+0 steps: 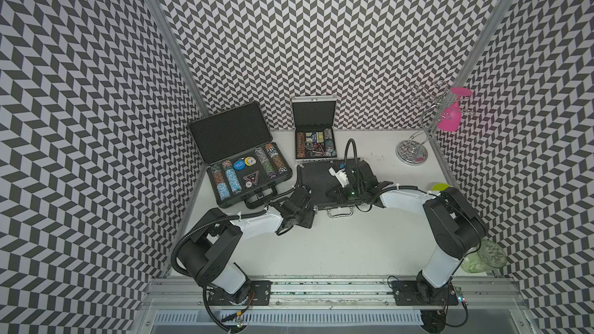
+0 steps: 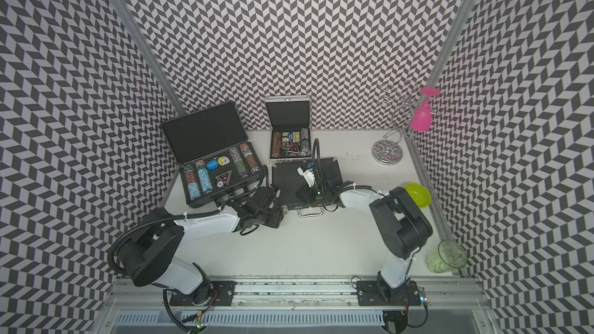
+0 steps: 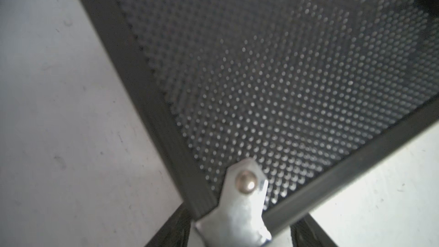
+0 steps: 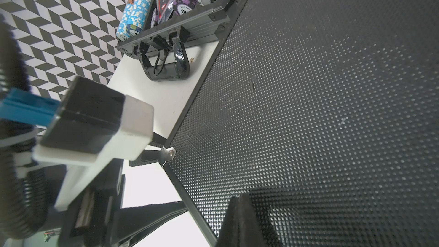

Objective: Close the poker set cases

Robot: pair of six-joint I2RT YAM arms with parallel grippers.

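Observation:
A large black poker case (image 1: 229,130) at left and a small silver-edged case (image 2: 288,111) at back centre stand open, showing chips. Between my arms lies a closed dark textured case (image 1: 315,182) with a front handle (image 2: 309,212). My left gripper is at that case's front-left corner, a metal corner piece (image 3: 247,187) between its part-open fingers. My right gripper rests low over the closed case's top, shut with nothing showing between its fingers.
A chrome stand (image 1: 411,151) with pink items is at back right. A lime bowl (image 2: 417,193) and green glass jar (image 2: 445,256) sit along the right edge. The front table is mostly clear.

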